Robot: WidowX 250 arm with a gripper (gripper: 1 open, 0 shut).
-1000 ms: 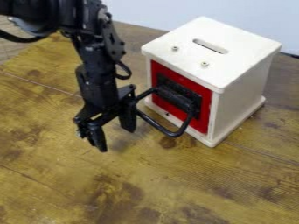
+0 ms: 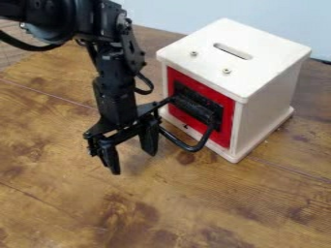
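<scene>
My gripper (image 2: 131, 155) hangs low over the wooden floor, fingers apart and pointing down, just left of a white wooden box (image 2: 258, 77). The box has a slot and two screws on top and a red front panel (image 2: 226, 136) with a black mechanism. A black bent handle (image 2: 192, 146) reaches out from that panel toward my gripper, close to its right finger; whether they touch is unclear. Nothing shows between my fingers.
The wooden surface (image 2: 77, 213) is clear in front and to the left of the arm. A pale wall (image 2: 207, 10) stands behind the box.
My gripper has shifted slightly over the last second, a little to the right and down. The box and handle look unchanged.
</scene>
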